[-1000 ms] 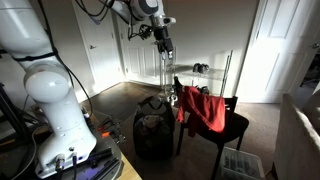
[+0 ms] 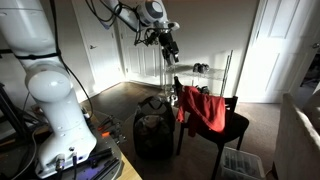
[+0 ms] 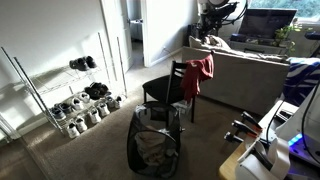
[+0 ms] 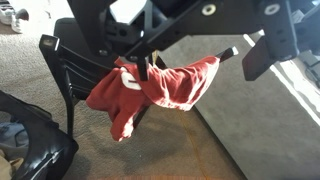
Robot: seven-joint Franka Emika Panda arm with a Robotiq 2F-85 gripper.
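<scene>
A red cloth (image 2: pixel 203 108) is draped over the back of a black chair (image 2: pixel 232 128). White marking shows on the cloth (image 4: pixel 165 85) in the wrist view, where it hangs beneath the dark gripper parts. My gripper (image 2: pixel 172 52) is open and high in the air, above and slightly left of the chair in exterior view 1. Nothing is visibly held between its fingers. Part of the chair is hidden by the cloth.
A black mesh hamper (image 3: pixel 146 130) with clothes inside stands on the floor beside the chair. Shoes fill a rack (image 3: pixel 82 88) along the wall. A sofa (image 3: pixel 255 77) stands behind the chair. Bare carpet (image 3: pixel 95 150) lies left of the hamper.
In exterior view 1 my gripper has moved right and somewhat lower, closer to the chair. The cloth, chair and hamper look unmoved.
</scene>
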